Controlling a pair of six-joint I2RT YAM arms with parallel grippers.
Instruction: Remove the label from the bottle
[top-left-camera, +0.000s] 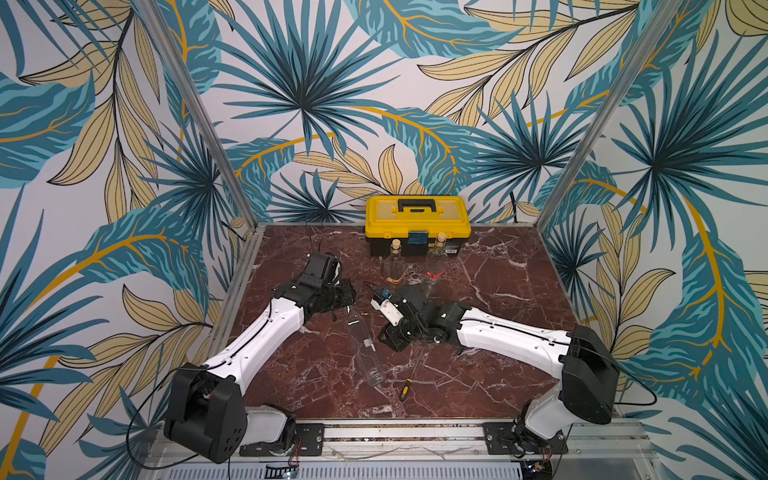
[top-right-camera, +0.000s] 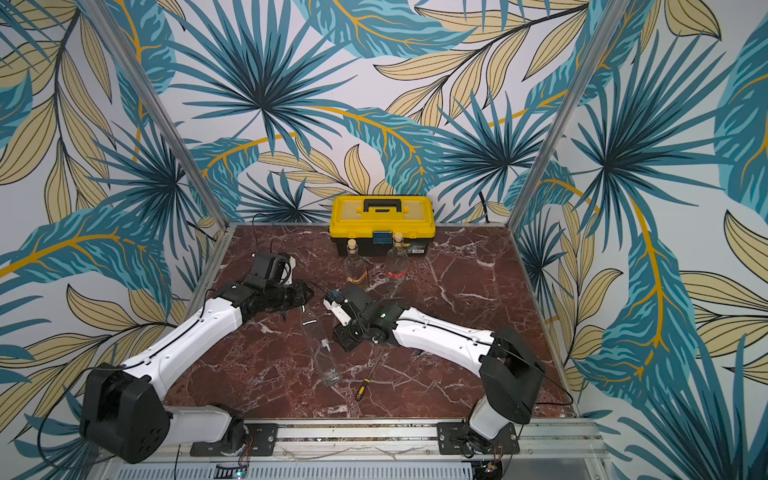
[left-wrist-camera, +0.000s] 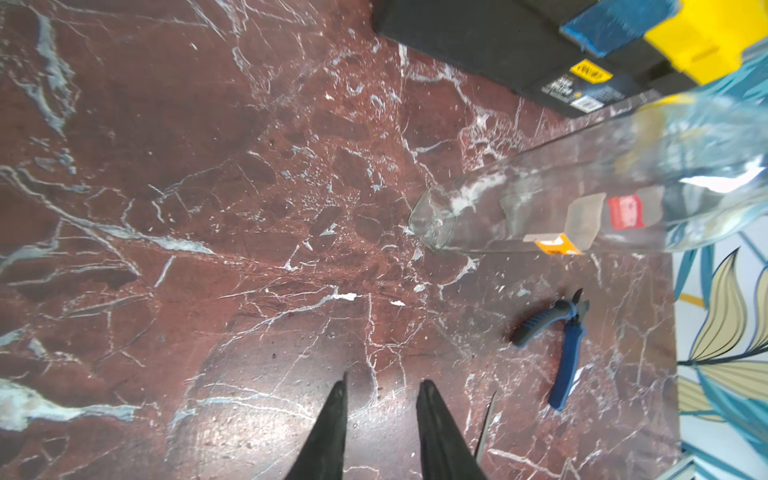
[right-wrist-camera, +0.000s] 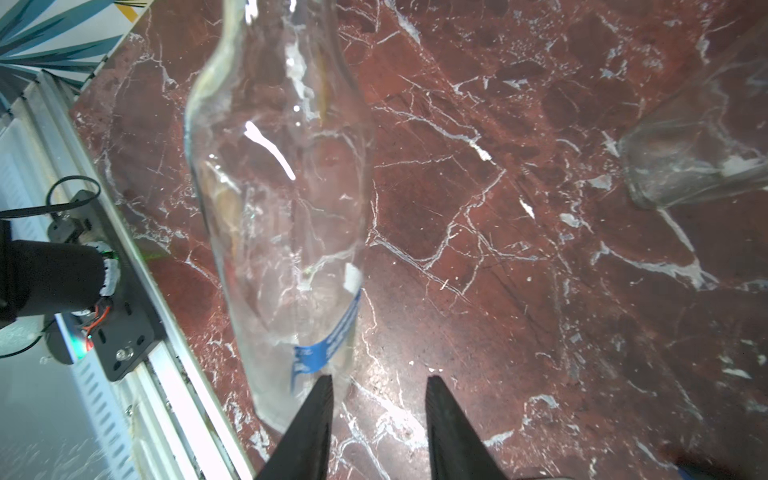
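Note:
A clear glass bottle (top-left-camera: 364, 352) hangs slanted, neck up, from my left gripper (top-left-camera: 349, 297) above the table. That gripper is shut on its neck; the grip itself does not show, and in the left wrist view only the fingers (left-wrist-camera: 323, 432) appear. Around the lower part of the bottle (right-wrist-camera: 276, 200) runs a blue strip of label (right-wrist-camera: 328, 344), with a small white patch at its upper end. My right gripper is open beside the bottle's lower end, with nothing visible between its fingers.
Two corked bottles, one with an orange label (top-left-camera: 393, 272) and one with red (top-left-camera: 434, 270), stand before a yellow toolbox (top-left-camera: 417, 212). Pliers (left-wrist-camera: 558, 340) and a screwdriver (top-left-camera: 405, 389) lie on the table. The left half of the tabletop is clear.

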